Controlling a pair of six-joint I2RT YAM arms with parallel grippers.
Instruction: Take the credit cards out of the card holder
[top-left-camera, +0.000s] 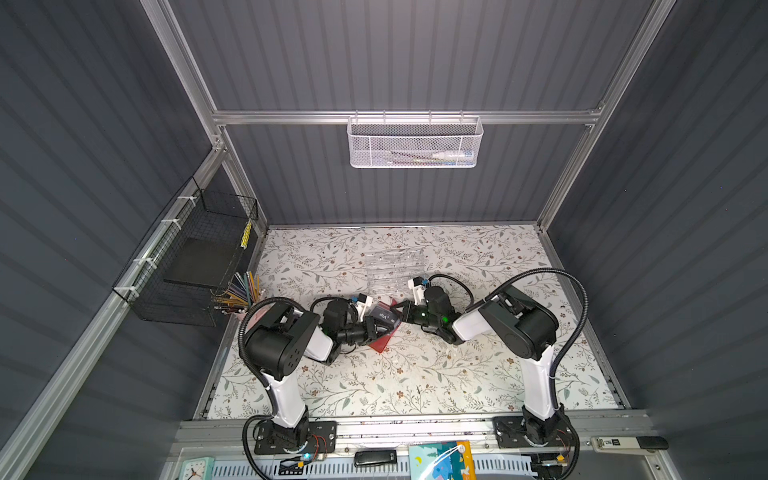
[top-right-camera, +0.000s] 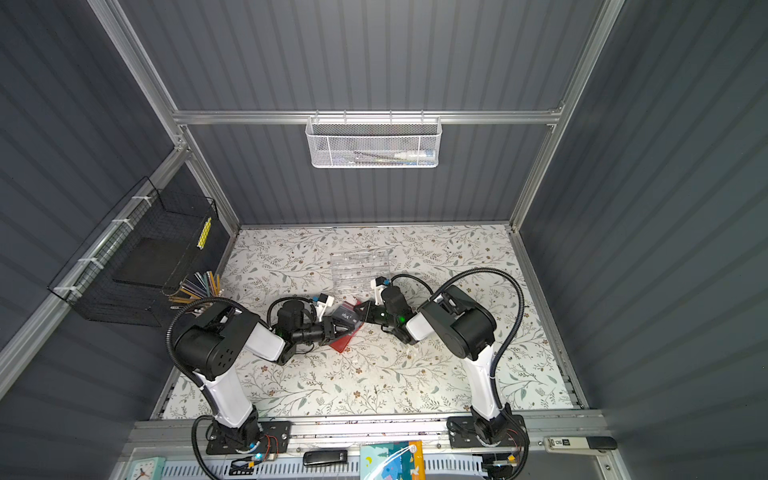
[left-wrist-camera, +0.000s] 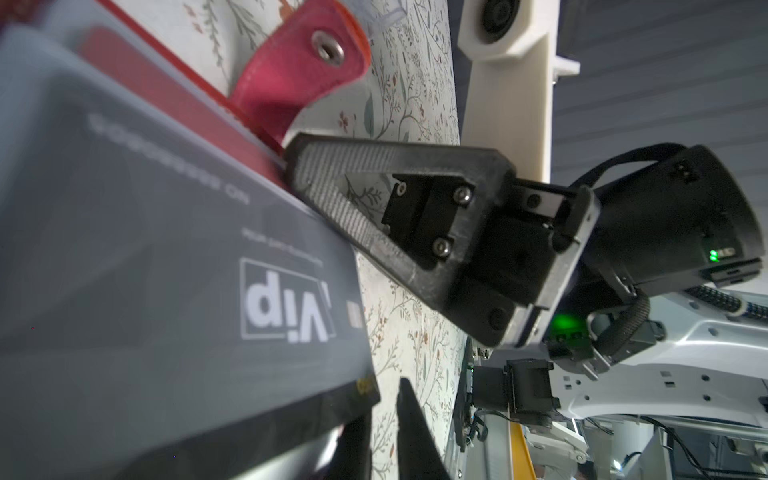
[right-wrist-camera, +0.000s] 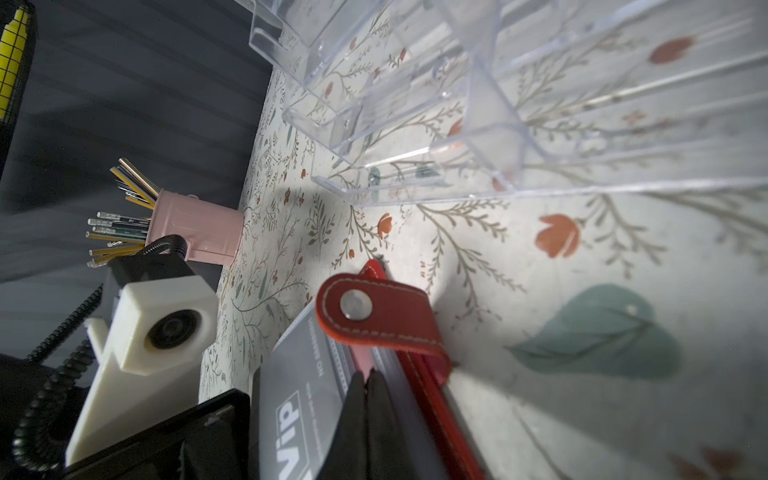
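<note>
The red card holder (top-left-camera: 379, 344) lies tilted between my grippers, its strap (right-wrist-camera: 376, 312) with a snap folded out. Grey cards marked "Vip" (left-wrist-camera: 184, 280) show in it. My left gripper (top-left-camera: 373, 328) is at the cards, part open, one finger (left-wrist-camera: 384, 184) at a grey card's corner. My right gripper (top-left-camera: 400, 308) is shut, its fingertips down at the card edges beside the strap in the right wrist view.
A clear acrylic organizer (top-left-camera: 396, 264) sits behind the holder. A pink pencil cup (right-wrist-camera: 196, 228) stands at the left. The front and right of the table are clear.
</note>
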